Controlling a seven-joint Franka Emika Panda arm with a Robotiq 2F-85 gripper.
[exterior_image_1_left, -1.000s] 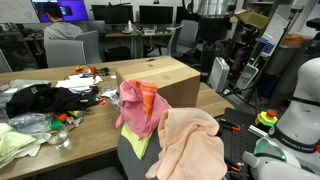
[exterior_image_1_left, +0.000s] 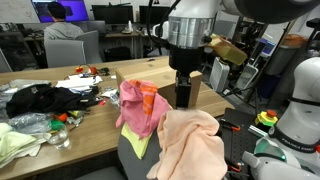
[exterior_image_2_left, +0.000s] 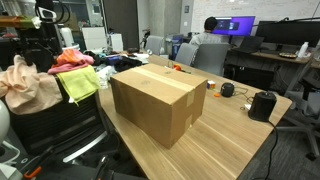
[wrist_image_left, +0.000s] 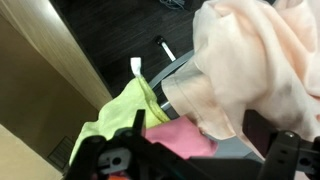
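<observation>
My gripper (exterior_image_1_left: 183, 95) points down, just above or at the top of a peach cloth (exterior_image_1_left: 188, 145) draped over a chair back. In the wrist view the dark fingers stand wide apart at the lower edge; the right finger (wrist_image_left: 260, 130) overlaps the peach cloth (wrist_image_left: 245, 70). Between the fingers lie part of that cloth and a pink cloth (wrist_image_left: 185, 136), none of it clamped. Beside them hang the pink cloth (exterior_image_1_left: 142, 112), with an orange patch, and a yellow-green cloth (exterior_image_1_left: 136, 140). Whether the fingers touch fabric cannot be made out.
A large cardboard box (exterior_image_2_left: 160, 105) stands on the wooden table (exterior_image_2_left: 225, 130) near the chair. Dark clothes (exterior_image_1_left: 45, 100), plastic bags and a clear cup (exterior_image_1_left: 58, 135) cover the table's other side. Tabletop with a black speaker and a few small things lies beyond the box.
From high above the chair, my gripper has come down and somewhat left to the peach cloth. The cloths and box look unmoved.
</observation>
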